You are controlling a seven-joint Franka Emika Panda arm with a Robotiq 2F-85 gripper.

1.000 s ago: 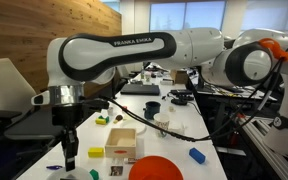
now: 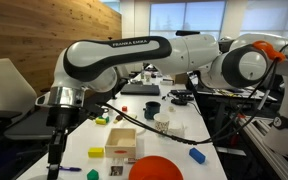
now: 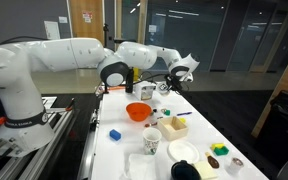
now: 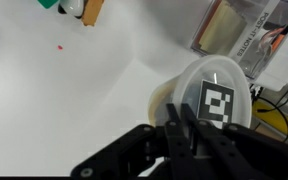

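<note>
In the wrist view a round pale container (image 4: 191,72), with a whitish rim and a black-and-white square marker (image 4: 216,101) showing within it, lies at the fingertips. My gripper appears shut on its near edge; dark fingers cover part of that edge, so the exact contact is hard to make out. In exterior view 1 the gripper (image 2: 54,165) points down at the lower left, with only a sliver of something pale below it. From exterior view 2 the gripper (image 3: 170,88) is small, at the far end of the table.
A purple marker pen (image 2: 71,168), green block (image 2: 92,174), yellow block (image 2: 96,153) and wooden box (image 2: 121,146) lie to the right of the gripper. A red bowl (image 2: 156,169) stands in front. A clear labelled box (image 4: 246,25) sits close beyond the container.
My gripper has moved left and slightly lower in exterior view 1. The pale and dark thing under it has shifted left too, mostly out of frame; the purple pen still shows.
</note>
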